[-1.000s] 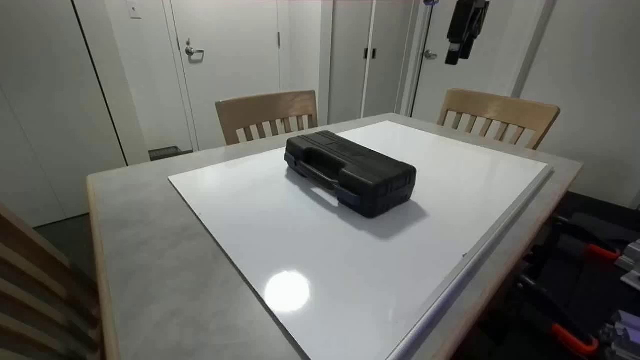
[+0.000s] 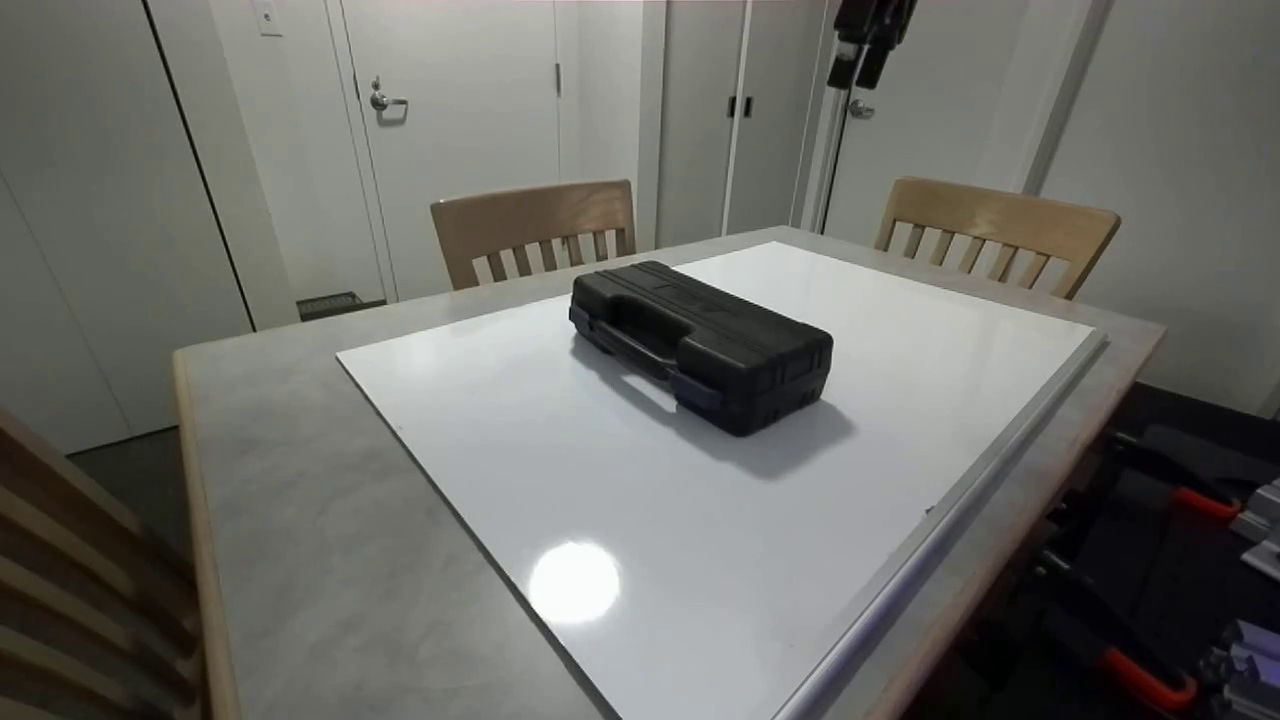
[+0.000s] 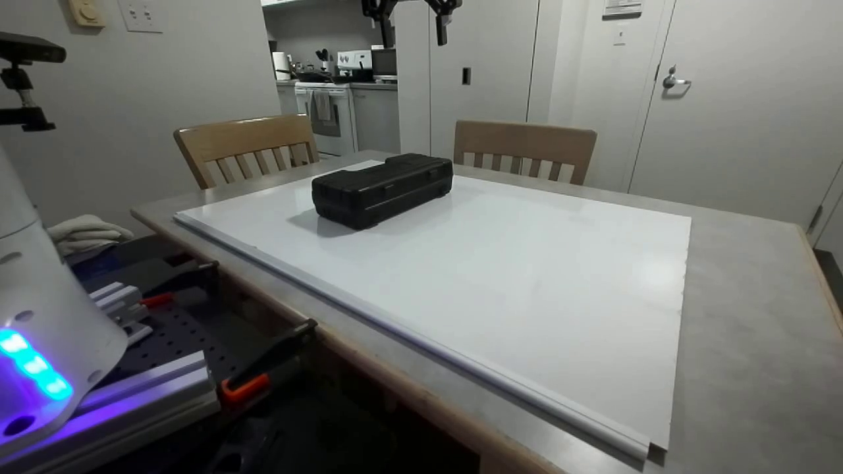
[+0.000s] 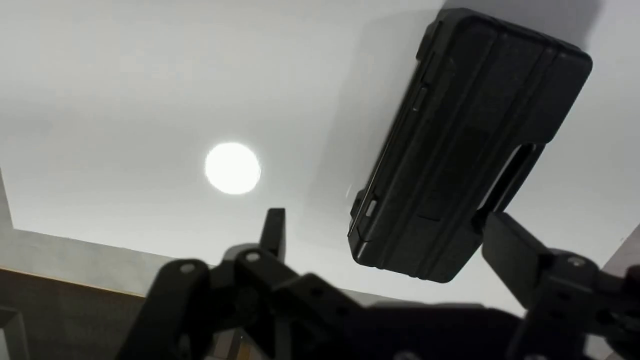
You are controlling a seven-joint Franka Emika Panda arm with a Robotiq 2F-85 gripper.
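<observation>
A black plastic case [image 2: 708, 330] lies flat and closed on the white board [image 2: 504, 432], its handle side toward exterior view 1. In exterior view 2 the case [image 3: 387, 189] shows its opposite long side. My gripper [image 3: 415, 33] hangs high above the table, clear of the case, its fingers spread with nothing between them. Seen from the wrist, the case [image 4: 462, 150] is below and slants across the right half, the handle opening facing right. One finger [image 4: 510, 252] overlaps the handle-side corner in that view only; the gripper is open.
Wooden chairs [image 2: 540, 234] stand around the grey table [image 2: 276, 480]. A raised rail [image 3: 442, 359] runs along the board's edge near the robot base [image 3: 47, 316]. Black clamps with orange parts [image 3: 245, 387] sit at that side. Most of the board around the case is bare.
My gripper has shifted left and upward in exterior view 1, staying high over the table. The case has not moved.
</observation>
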